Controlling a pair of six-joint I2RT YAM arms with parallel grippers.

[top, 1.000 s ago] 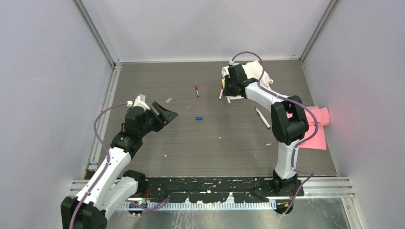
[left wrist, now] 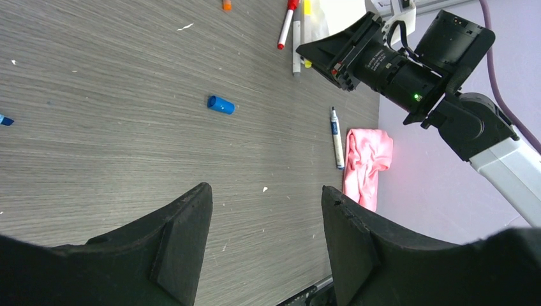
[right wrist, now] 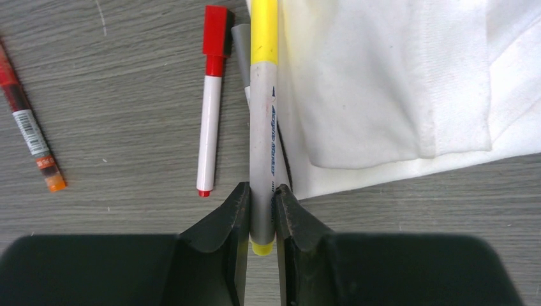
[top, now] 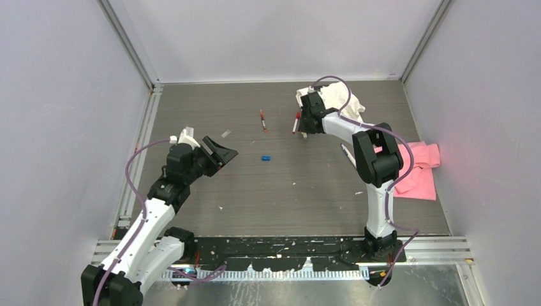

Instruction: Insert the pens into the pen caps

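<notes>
My right gripper is shut on a yellow pen (right wrist: 263, 127) at the edge of the white cloth (right wrist: 383, 95); a grey pen (right wrist: 241, 51) is partly hidden beneath it. A red pen (right wrist: 210, 127) and an orange pen (right wrist: 32, 131) lie to its left. A small blue cap (left wrist: 221, 104) lies mid-table, and a white-and-blue pen (left wrist: 337, 137) lies near the pink cloth. My left gripper hangs open over the table on the left, nothing between its fingers.
The pink cloth (top: 418, 178) lies at the right edge. The table's centre and front are mostly clear. Walls surround the back and sides.
My right arm has shifted slightly at the white cloth, its elbow moving a little left. The left arm is almost unchanged.
</notes>
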